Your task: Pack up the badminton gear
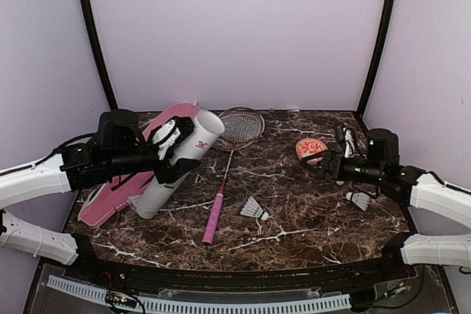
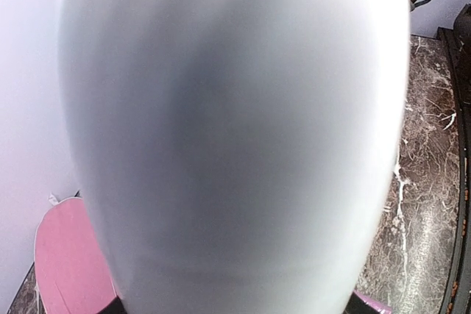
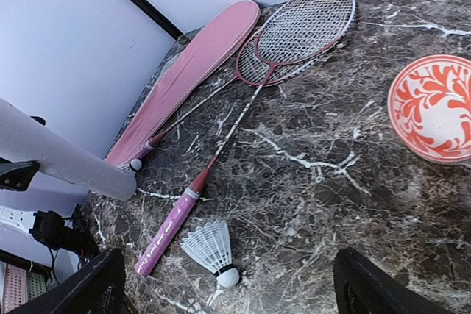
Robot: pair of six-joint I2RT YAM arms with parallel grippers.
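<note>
My left gripper (image 1: pixel 182 145) is shut on a tall white tube (image 1: pixel 158 195), which leans with its upper end to the right. The tube (image 2: pixel 228 137) fills most of the left wrist view and hides much behind it. A pink racket bag (image 1: pixel 107 209) lies behind it at the left. The front racket's pink grip (image 1: pixel 213 220) points toward me; a second racket (image 3: pixel 158 136) lies partly under it, by the bag. One shuttlecock (image 1: pixel 254 209) rests mid-table, another (image 1: pixel 358 200) at the right. My right gripper is open above the table, empty.
A round red-and-white patterned box (image 1: pixel 310 148) stands at the back right, close to my right gripper. By the tube's lower end a further shuttlecock (image 3: pixel 136 164) shows. The front right of the table (image 1: pixel 316 237) is bare.
</note>
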